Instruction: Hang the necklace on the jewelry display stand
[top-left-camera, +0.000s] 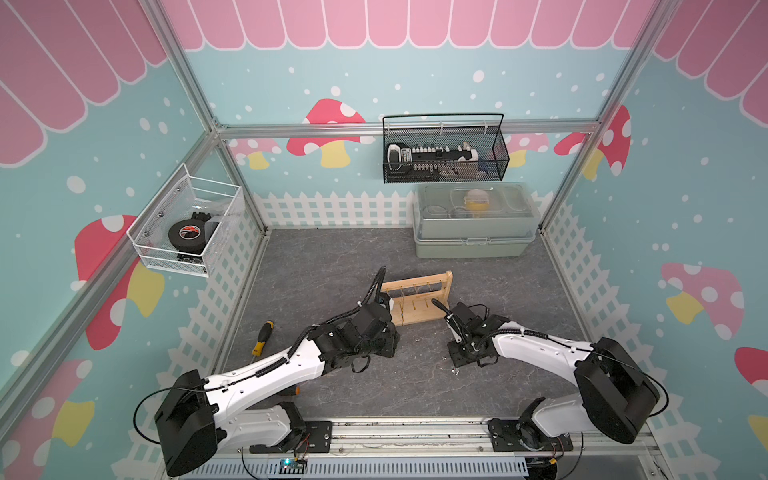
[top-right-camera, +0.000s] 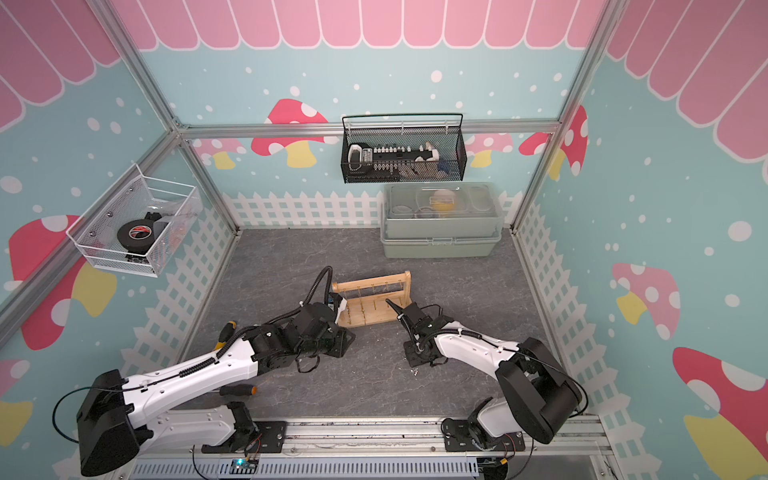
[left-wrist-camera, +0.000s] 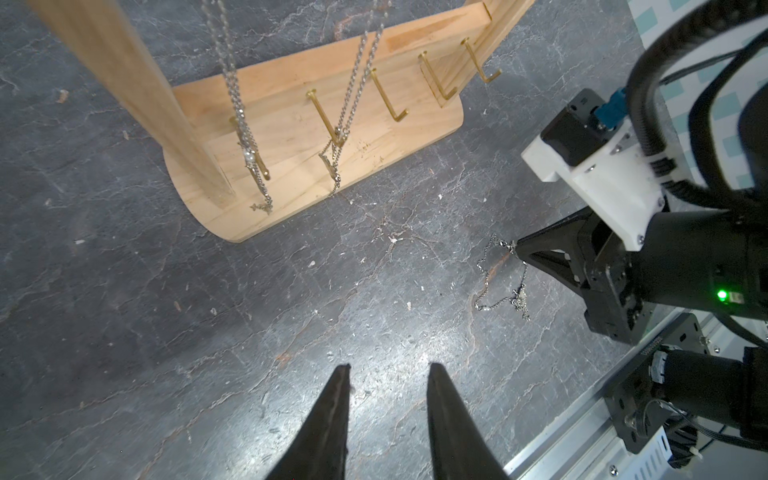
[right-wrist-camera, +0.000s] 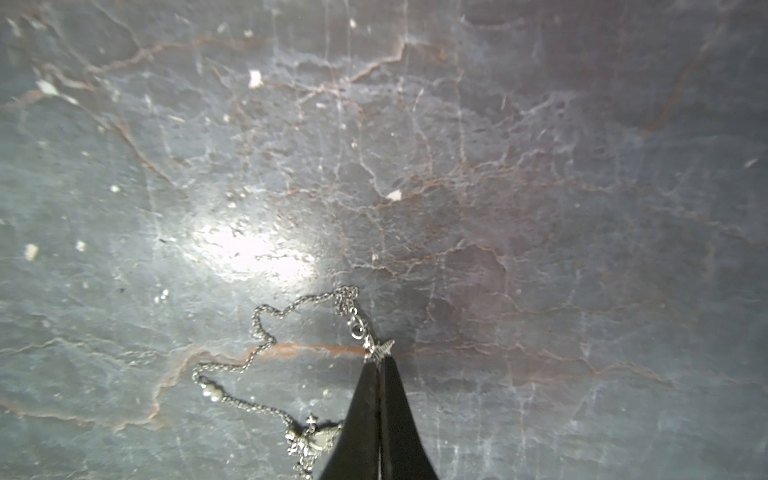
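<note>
A silver necklace (right-wrist-camera: 252, 406) lies in a loose loop on the grey tabletop. In the right wrist view my right gripper is shut on the clasp end of the chain, which is pinched between its fingertips. The wooden jewelry stand (left-wrist-camera: 296, 132) is in the left wrist view, with two silver chains hanging from its left hooks. Several brass hooks (left-wrist-camera: 390, 96) further right are bare. My left gripper is open, empty, above bare table in front of the stand.
A green lidded box (top-left-camera: 477, 240) stands at the back right. A yellow-handled screwdriver (top-left-camera: 263, 337) lies at the left, beyond the left arm. The table between stand and necklace is clear apart from small specks.
</note>
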